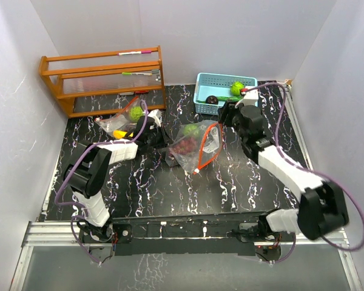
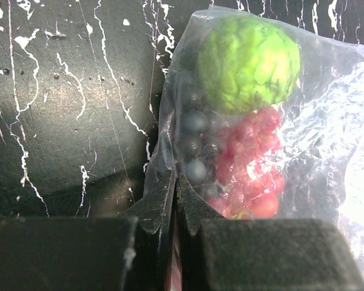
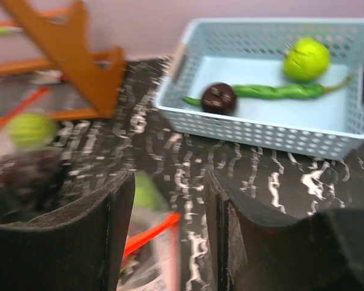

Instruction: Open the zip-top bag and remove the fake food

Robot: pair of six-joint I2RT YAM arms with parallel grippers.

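Observation:
On the dark table lies a clear bag [image 1: 181,159] with an orange zip strip [image 1: 209,142]; its mouth faces right. Inside are a green lettuce [image 2: 249,63], red grapes [image 2: 252,154] and dark round grapes [image 2: 194,136]. My left gripper is shut on the bag's left edge, where the film runs into its fingertips. Close to the strip's upper end, my right gripper [image 1: 221,116] stands partly open, nothing between its fingers. A blue basket [image 3: 249,133] holds a green lettuce [image 3: 306,59], a long green pepper [image 3: 279,91] and a dark round item [image 3: 219,99].
At the back left stands a wooden rack [image 1: 103,70] with markers. A second clear bag [image 1: 112,124] lies below it, with a green lettuce [image 1: 136,113] and something yellow [image 1: 120,134]. The front of the table is clear.

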